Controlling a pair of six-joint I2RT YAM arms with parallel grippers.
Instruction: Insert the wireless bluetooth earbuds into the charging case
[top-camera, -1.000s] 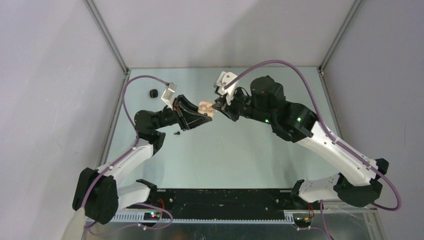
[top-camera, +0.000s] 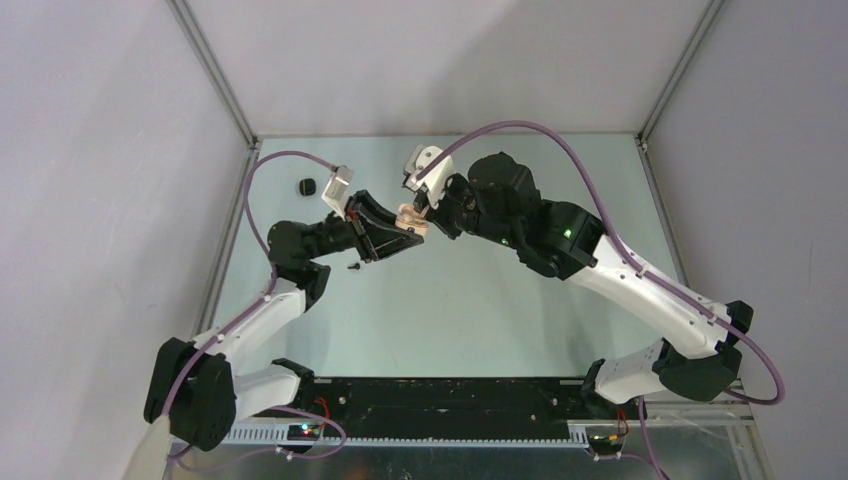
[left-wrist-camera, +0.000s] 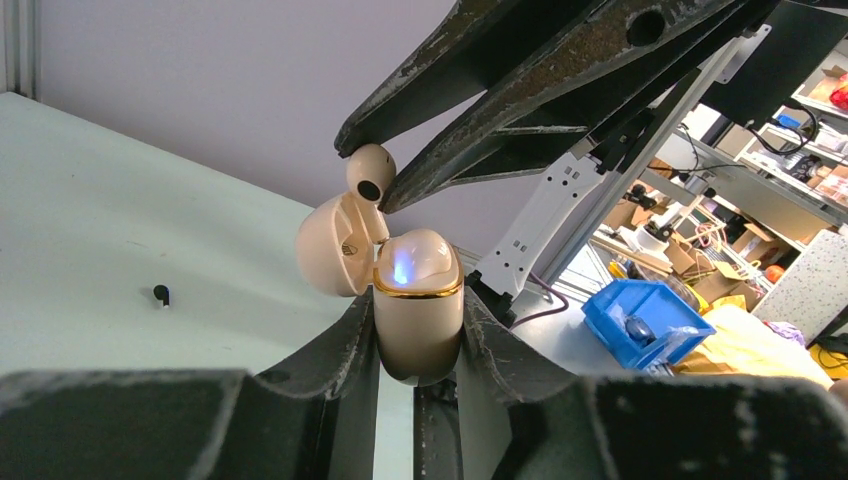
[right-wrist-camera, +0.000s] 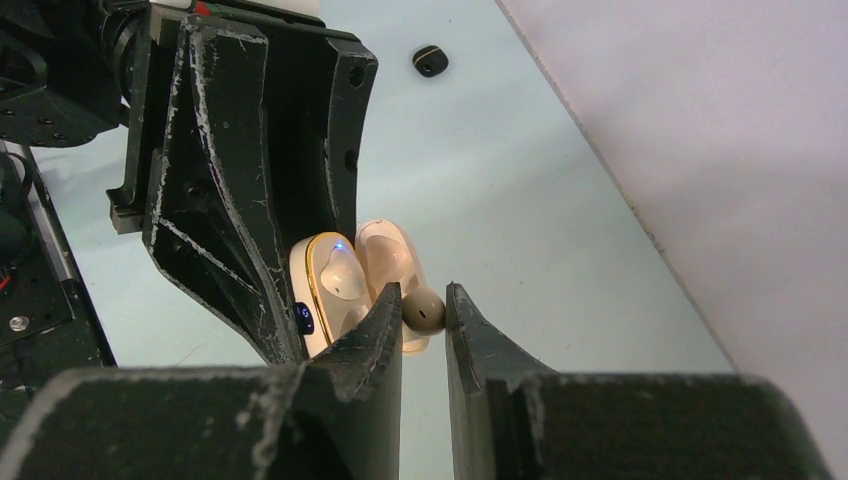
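The beige charging case (left-wrist-camera: 418, 320), lid (left-wrist-camera: 330, 250) swung open, is gripped by my left gripper (top-camera: 400, 240), its blue light glowing. In the right wrist view the case's body (right-wrist-camera: 318, 290) shows one earbud shape in the upper part of its inside. A beige earbud (left-wrist-camera: 368, 175) is held between the fingertips of my right gripper, just over the open case, its dark round end visible in the left wrist view. Whether it touches the case is unclear.
A black case (top-camera: 307, 186) lies on the pale table (top-camera: 480, 320) at the back left, and a small black earbud (left-wrist-camera: 160, 295) lies nearer the middle. Walls border the table; its front and right areas are clear.
My right arm has moved left with its earbud, closer over the open case. The left arm has stayed essentially still, holding the case.
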